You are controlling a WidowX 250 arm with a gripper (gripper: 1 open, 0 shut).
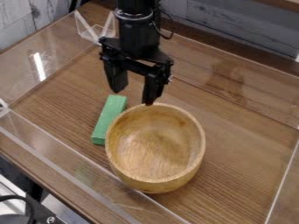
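My black gripper [135, 80] hangs open in the upper middle of the camera view, its two fingers spread with nothing between them. Below it a green block [110, 120] lies on the wooden surface, just left of a large tan bowl [156, 173]. The gripper's fingers are above the block's upper end and the bowl's back rim.
Wooden board [239, 105] fills the scene, with clear room to the right of the bowl and to the left of the block. Clear side walls edge the area, and a dark cable [14, 203] lies at the lower left.
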